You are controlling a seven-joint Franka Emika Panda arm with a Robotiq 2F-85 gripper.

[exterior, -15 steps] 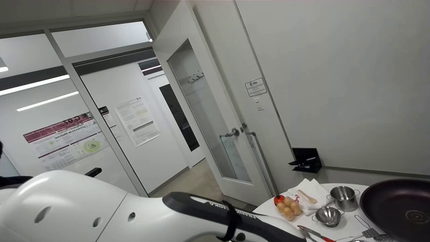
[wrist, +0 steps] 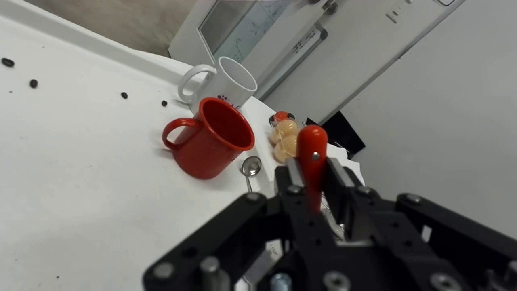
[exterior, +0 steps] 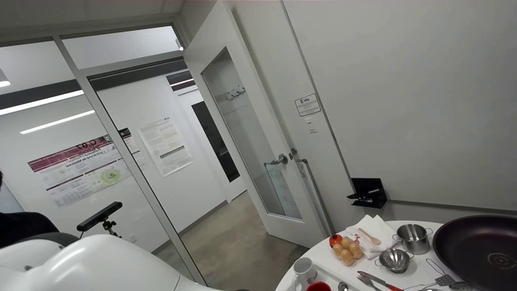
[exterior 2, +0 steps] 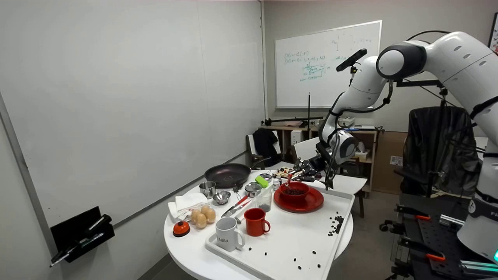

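Observation:
In the wrist view my gripper is shut on a red handle point(wrist: 312, 143), which stands up between its fingers. The handle's far end is hidden by the fingers, so I cannot tell what utensil it is. From the second exterior view, my gripper point(exterior 2: 298, 174) reaches in low beside a red bowl point(exterior 2: 297, 198) with dark beans in it, standing on a red plate point(exterior 2: 313, 205). Neither bowl nor plate shows in the wrist view. A red mug point(wrist: 211, 140) and a white mug point(wrist: 228, 81) stand upright on the white tray point(wrist: 87, 184).
Loose beans point(exterior 2: 337, 223) lie scattered on the tray. Brown eggs point(exterior 2: 201, 218), a metal bowl point(exterior 2: 221, 197), a metal pot point(exterior 2: 208, 188) and a dark pan point(exterior 2: 228, 175) crowd the table beside it. The tray's front middle is mostly clear.
The white arm has swung left and lower in the first exterior view, uncovering the mugs and the tray's edge. The visible table items have stayed put.

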